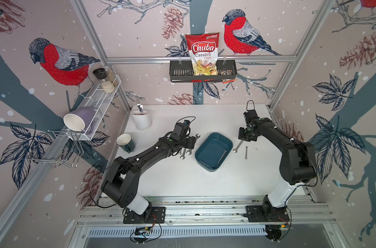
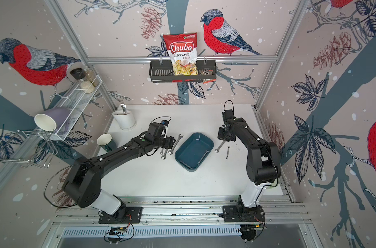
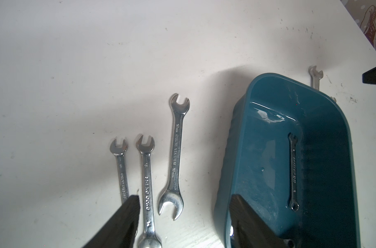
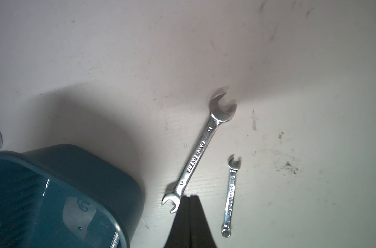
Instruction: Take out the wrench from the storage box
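Note:
A blue storage box (image 1: 206, 156) sits mid-table. Inside it lie a small wrench (image 3: 294, 169) and, partly cut off, the end of another wrench (image 3: 290, 243). Right of the box is a larger double-ended wrench (image 4: 198, 153), slanted, outside the fingers of my right gripper. Those fingers are pressed together with nothing between them; their tips appear beside the wrench's lower end. Whether that wrench rests fully flat on the table, I cannot tell. Left of the box, my left gripper is open above the table, empty.
Three wrenches lie left of the box, the nearest a long wrench (image 3: 175, 153). A tiny wrench (image 4: 230, 194) is on the table further right. A mug (image 1: 126, 142) and white cutlery pot (image 1: 141, 120) stand at left. The front of the table is bare.

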